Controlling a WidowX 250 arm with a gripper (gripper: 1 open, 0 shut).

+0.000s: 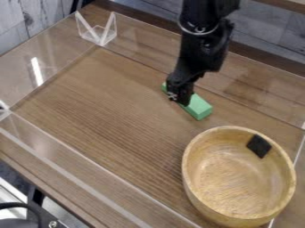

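Observation:
My black gripper (183, 87) is lowered from the top centre over a green block (195, 107) that lies on the wooden table. The fingers stand apart around the block's upper left end, partly covering it. Whether they touch it is hard to tell.
A large tan round bowl (238, 183) with a black patch on its rim takes up the lower right. A clear plastic corner piece with whitish edges stands at the top left. The middle of the table (95, 116) is clear. Black cables lie at the bottom left corner.

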